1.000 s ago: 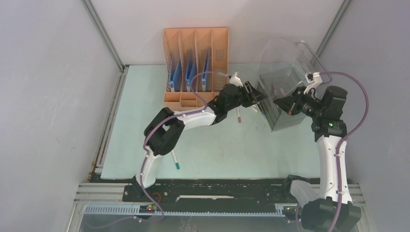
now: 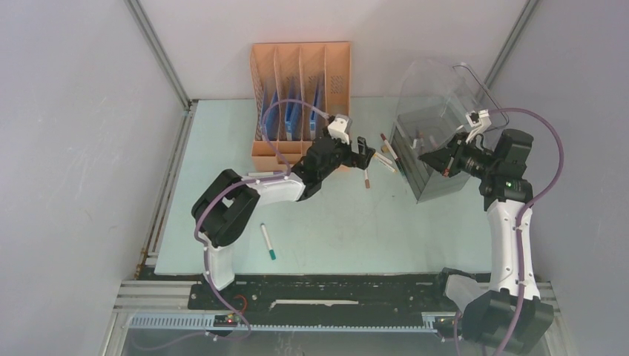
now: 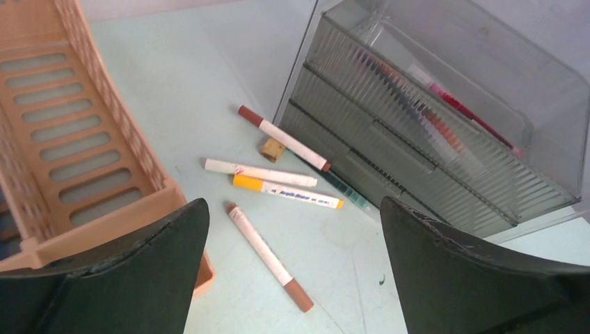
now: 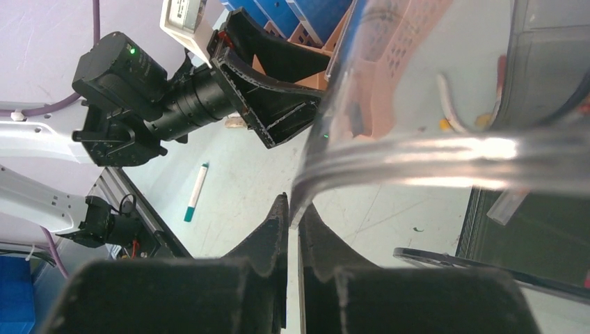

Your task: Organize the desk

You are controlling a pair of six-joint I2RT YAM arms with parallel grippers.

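Note:
My left gripper [image 2: 362, 152] is open, empty, above loose markers beside the peach organizer [image 2: 339, 89]: a red-capped marker [image 3: 292, 142], a white marker [image 3: 257, 172], a yellow-capped marker [image 3: 292, 195], a brown-capped marker [image 3: 261, 247] and a teal one lying by the box. The clear drawer box [image 3: 417, 146] holds several pens in its top compartment. At that box, my right gripper [image 2: 443, 165] is shut on the transparent lid [image 4: 445, 156], which stands raised. A teal-capped marker [image 2: 268, 241] lies at the front left.
Blue folders [image 2: 293, 115] stand in the organizer's slots. The front middle and left of the desk are largely clear. Walls bound both sides.
My left gripper has moved left, away from the drawer box, and its fingers now look wider apart. The right arm has stayed almost still.

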